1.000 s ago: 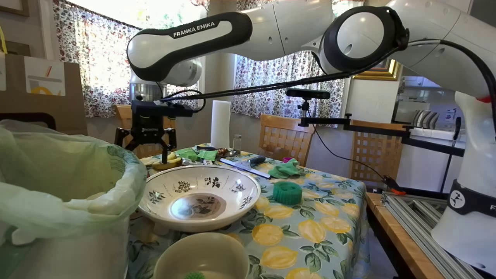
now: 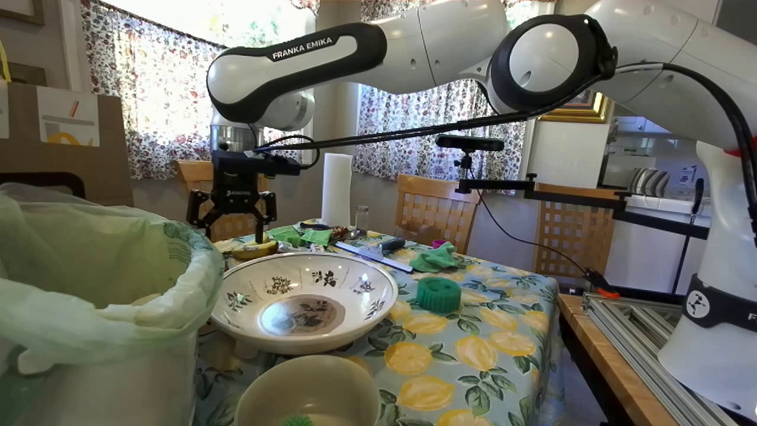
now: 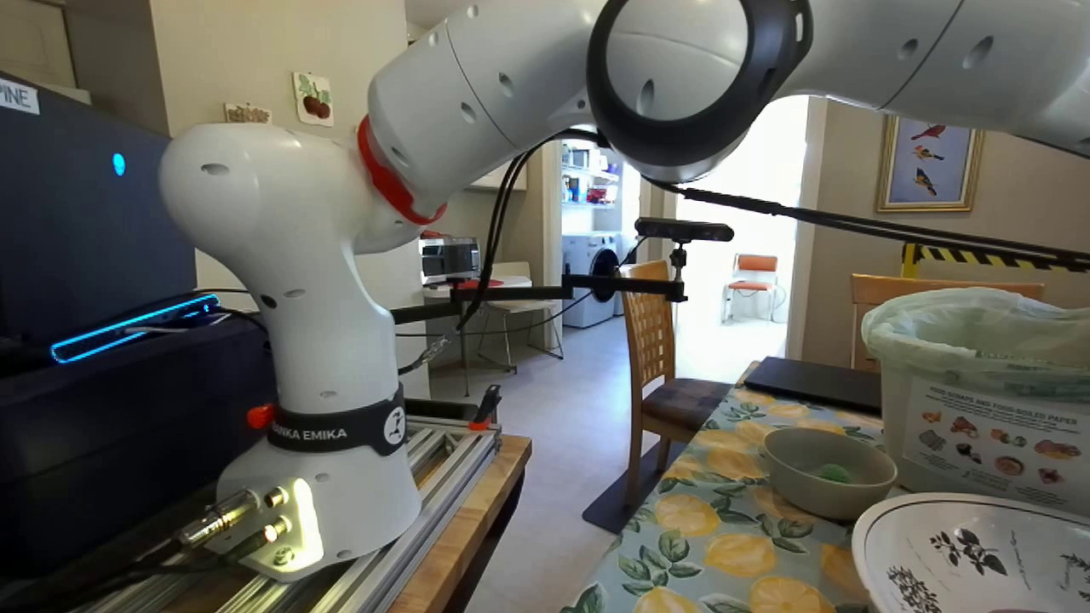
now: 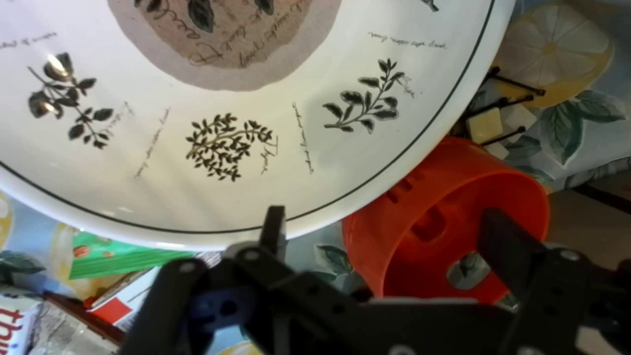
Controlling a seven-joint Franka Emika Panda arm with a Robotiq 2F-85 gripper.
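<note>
My gripper (image 2: 232, 231) hangs fingers down above the far left part of the table, open. In the wrist view the gripper has one finger (image 4: 273, 228) over the rim of a large white bowl with dark plant prints (image 4: 177, 195). An orange-red plastic cup (image 4: 369, 248) lies below, between and beyond the fingers in that view, its open mouth facing the other finger. I see nothing held. The bowl (image 2: 234, 319) is empty in exterior view 1. The orange-red cup is hidden from both exterior views.
A lined bin (image 2: 120, 348) stands left of the bowl. A smaller beige bowl (image 2: 255, 397) with something green inside sits in front. A green ridged object (image 2: 438, 294), green cloth (image 2: 434, 258), bananas (image 2: 255, 249) and a paper roll (image 2: 336, 188) are around. The table's right part is mostly clear.
In exterior view 1 the arm and gripper have shifted a little to the right. Objects on the table look unmoved.
</note>
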